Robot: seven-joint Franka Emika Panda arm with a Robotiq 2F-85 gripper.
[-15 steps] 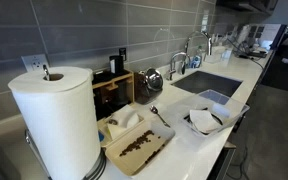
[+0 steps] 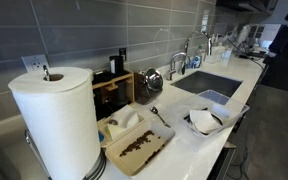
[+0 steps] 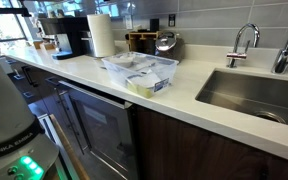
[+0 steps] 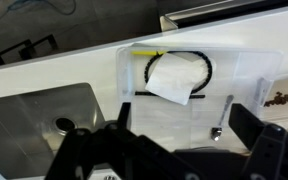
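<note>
My gripper stands open above the counter, its two dark fingers [image 4: 252, 127] spread at the bottom of the wrist view with nothing held between them. Below it in that view lies a clear plastic bin [image 4: 199, 50], close to the counter's front edge. Inside the bin are a white paper or cloth square [image 4: 174, 78], a black ring-shaped cable [image 4: 210, 68], a yellow item [image 4: 150, 53] and a dark stick [image 4: 170, 94]. A metal spoon-like utensil [image 4: 222, 117] lies near the bin's right part. The gripper itself does not show in exterior view 1.
A tray of brown pieces [image 2: 120, 162] sits beside the paper towel roll [image 2: 57, 120]. A wooden rack [image 2: 108, 97] and round metal lid [image 2: 148, 86] stand by the wall. The sink [image 3: 254, 95] opens on the bin's other side, with bare counter [image 3: 189, 88] between.
</note>
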